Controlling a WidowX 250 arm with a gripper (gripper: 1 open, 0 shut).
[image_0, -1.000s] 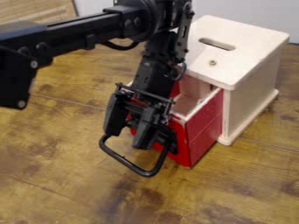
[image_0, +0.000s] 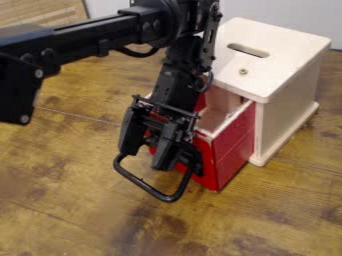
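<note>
My black gripper (image_0: 158, 140) reaches down at the centre of the view, in front of a red box (image_0: 230, 150) with a pale interior. The gripper and a black looped part below it cover much of the box's front and left. Whether its fingers are open or shut, and whether anything is between them, I cannot tell. Behind and right of the box stands a white box (image_0: 283, 70) with a slot in its top and a small round knob.
The wooden floor (image_0: 74, 200) is clear to the left and at the front right. The arm spans the upper left and top centre of the view. A pale wall shows at the top right.
</note>
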